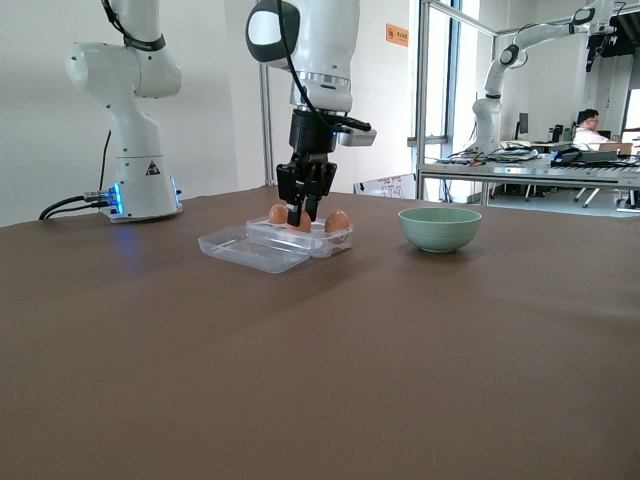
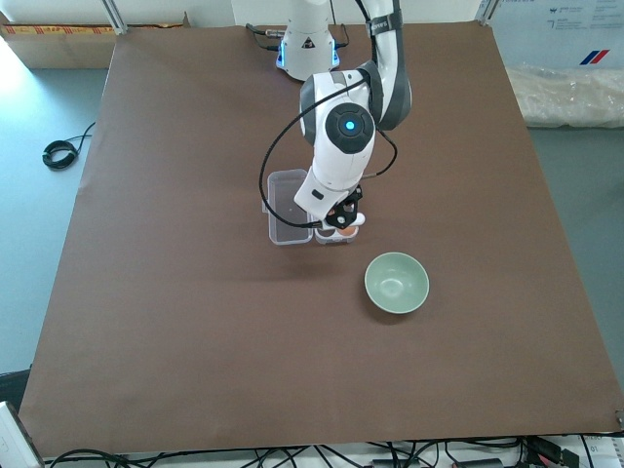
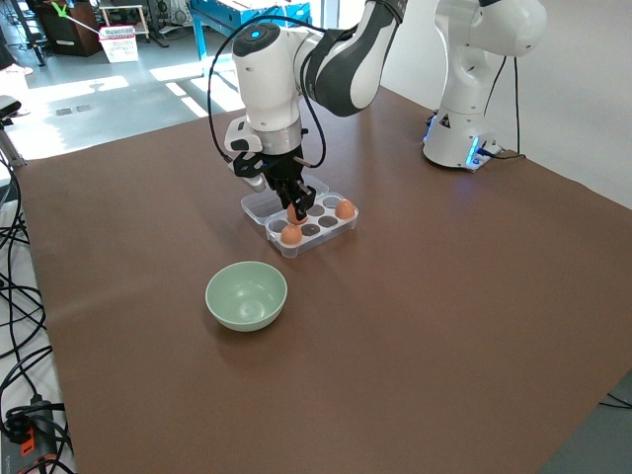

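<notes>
My black gripper [image 1: 304, 210] points down into a clear plastic egg box [image 1: 255, 252], its fingertips at the middle egg [image 3: 293, 216]. Whether it grips that egg is unclear. Two more brown eggs [image 3: 291, 235] sit at either end of the tray. The box's lid lies open flat. In the left view the arm hides most of the tray. A pale green bowl [image 2: 397, 283] stands apart from the box, empty, nearer the left camera.
The brown table [image 2: 195, 322] is clear around bowl and box. The arm's white base [image 2: 307, 44] stands at the back edge, with cables. Black cables run along the table's outer edge.
</notes>
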